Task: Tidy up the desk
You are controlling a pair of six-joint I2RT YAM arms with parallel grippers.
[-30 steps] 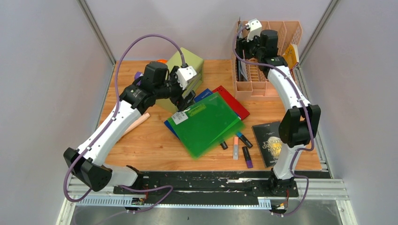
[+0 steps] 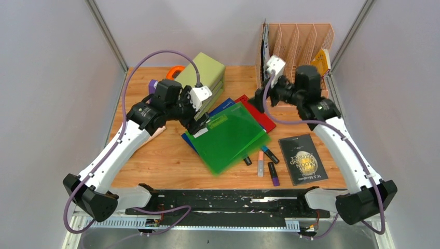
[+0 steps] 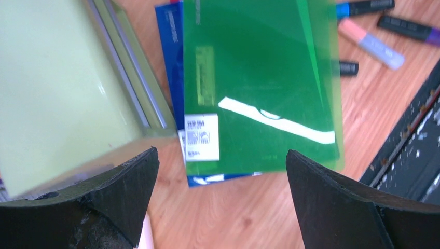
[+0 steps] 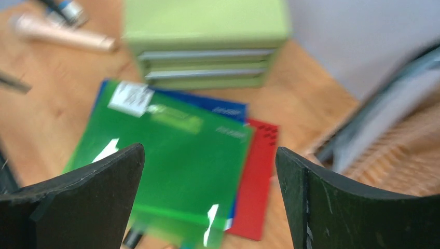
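Note:
A pile of translucent green folders (image 2: 225,140) lies mid-desk over a blue one (image 3: 171,57) and a red one (image 4: 251,192). My left gripper (image 2: 200,124) is open above the pile's upper left, nothing between its fingers. My right gripper (image 2: 257,101) is open above the red folder, near the organizer (image 2: 296,36), also empty; its view is blurred. Several markers (image 2: 273,174) lie at the pile's front right. A dark book (image 2: 306,158) lies at the front right.
A pale green box (image 2: 205,67) stands at the back left, with an orange ring (image 2: 174,71) behind it. A pinkish cylinder (image 2: 155,134) lies left. The organizer holds upright folders and a yellow item (image 2: 321,59).
My right arm has moved out from the organizer toward the middle of the desk. My left gripper has shifted slightly down and left over the folders.

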